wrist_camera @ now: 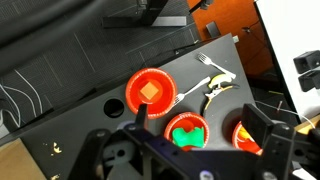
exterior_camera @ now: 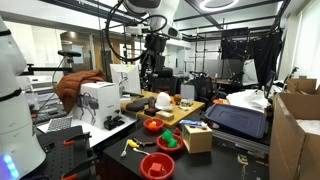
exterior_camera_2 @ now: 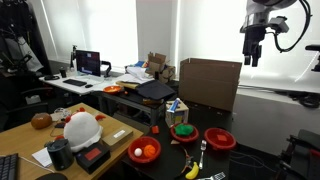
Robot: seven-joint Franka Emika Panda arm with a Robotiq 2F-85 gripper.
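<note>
High over the black table hangs my gripper, its fingers open and nothing between them. Below it in the wrist view is a red bowl (wrist_camera: 133,88) holding an orange block (wrist_camera: 150,92). A second red bowl (wrist_camera: 172,124) has a green item (wrist_camera: 187,136) inside. Part of a third red bowl (wrist_camera: 236,128), with orange and yellow things in it, shows at the right. A fork (wrist_camera: 188,95) lies between the bowls, near a spoon (wrist_camera: 208,61) and a yellow-handled tool (wrist_camera: 219,82). In exterior view 1 the gripper (exterior_camera: 147,82) is well above all of these.
A cardboard box (exterior_camera: 198,138) stands behind the bowls with small items on top. Large cardboard (exterior_camera: 297,130) borders the right side. A wooden table (exterior_camera_2: 125,137) carries a white plush toy (exterior_camera_2: 83,131). The table's right part is clear.
</note>
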